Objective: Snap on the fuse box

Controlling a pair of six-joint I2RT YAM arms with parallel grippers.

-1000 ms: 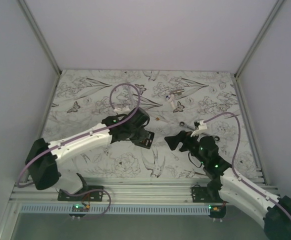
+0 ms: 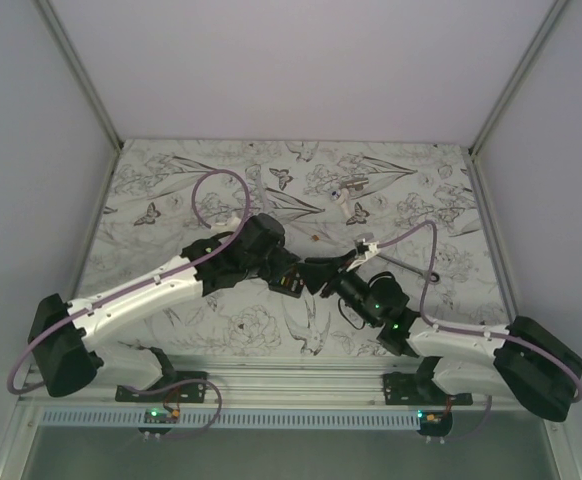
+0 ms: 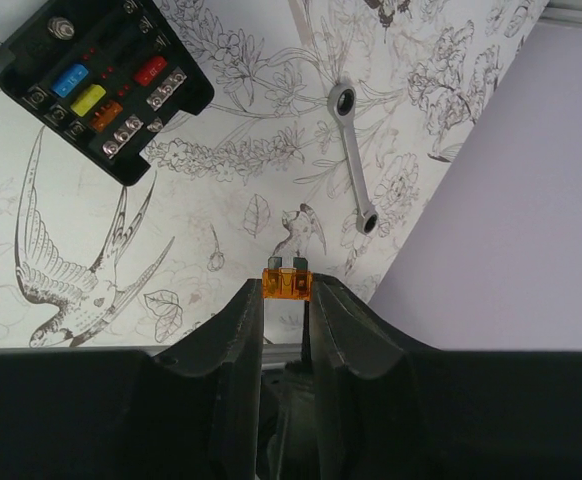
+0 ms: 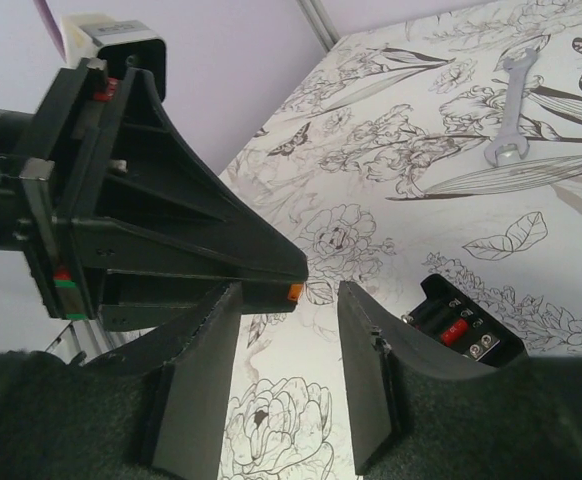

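In the left wrist view, my left gripper is shut on an orange fuse [image 3: 279,282]. The right wrist view shows that fuse [image 4: 296,291] at the left gripper's tip, with my right gripper open, its fingers either side of that tip. The black fuse box [image 3: 106,145], with blue, yellow, red and orange fuses, lies on the patterned table [image 3: 211,200], below and beside the grippers. From above, the two grippers meet over it and partly hide it [image 2: 285,287].
A wrench [image 3: 354,165] lies right of the fuse box in the left wrist view; another [image 4: 511,115] lies farther back in the right wrist view. Small items [image 2: 347,205] lie at the back. Side walls bound the table, whose left part is clear.
My right arm has moved left, bringing its gripper up to the left gripper. The left arm has shifted slightly.
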